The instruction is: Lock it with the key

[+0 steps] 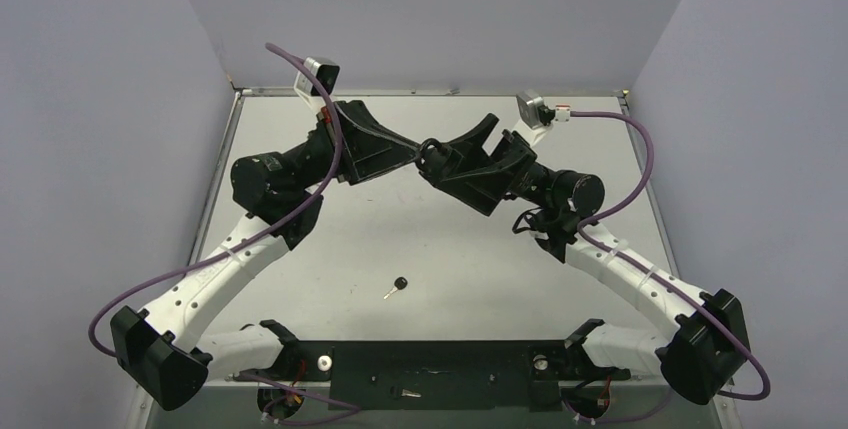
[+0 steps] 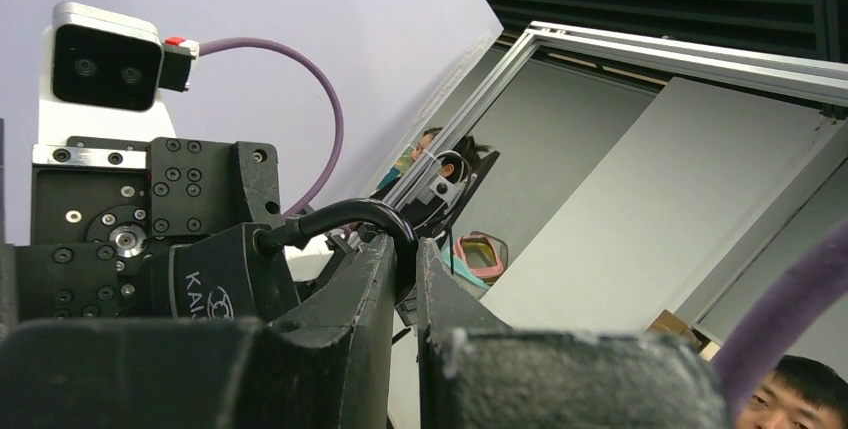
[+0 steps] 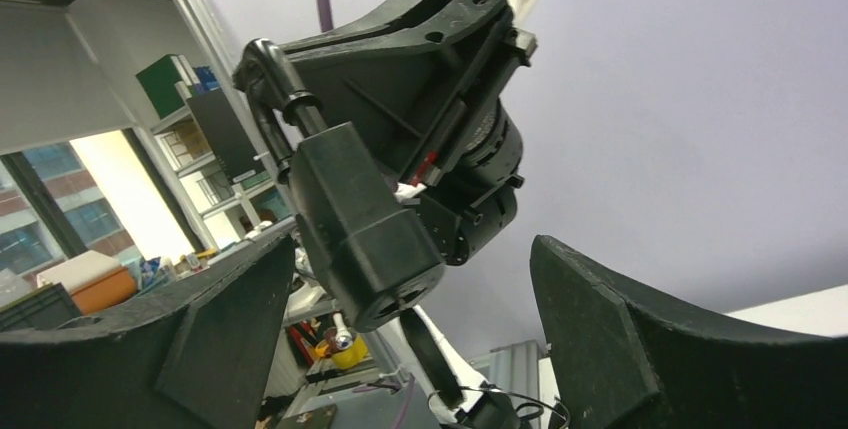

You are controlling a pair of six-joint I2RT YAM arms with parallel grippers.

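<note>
A black padlock [image 3: 370, 239] with a curved shackle [image 2: 350, 211] is held up in mid-air. My left gripper is shut on the shackle. The lock's body hangs beyond those fingertips, its keyhole end facing the right wrist camera. From the right, my right gripper has its fingers parted, one on either side of the lock body, with gaps visible in its wrist view. From above, the lock [image 1: 430, 157] is partly covered by the right fingers. A key [image 1: 400, 283] with a dark round head lies flat on the white table.
The white table [image 1: 330, 289] is otherwise clear around the key. A dark panel [image 1: 420, 379] with small items on it runs along the front edge. Purple cables [image 1: 270, 229] arch over both arms, and walls [image 1: 100, 99] stand at the sides.
</note>
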